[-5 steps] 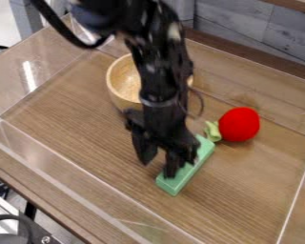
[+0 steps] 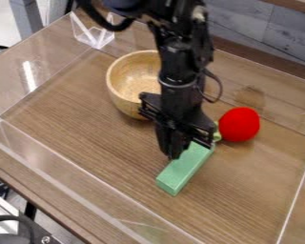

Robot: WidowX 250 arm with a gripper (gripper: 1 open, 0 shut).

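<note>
My gripper [image 2: 167,145] is shut, its tips over the left edge of a flat mint-green rectangular object [image 2: 185,171] on the wooden table [image 2: 79,148]; whether they touch it is unclear. Nothing shows between the fingers.
A tan bowl [image 2: 125,79] sits behind the arm at upper left. A red round object [image 2: 240,124] lies right of the arm, near a small green piece. A clear plastic holder [image 2: 94,33] is at the back left. The front left and right of the table are clear.
The gripper has moved back and up, away from the front of the table, uncovering more of the green rectangle, which shows little change in place.
</note>
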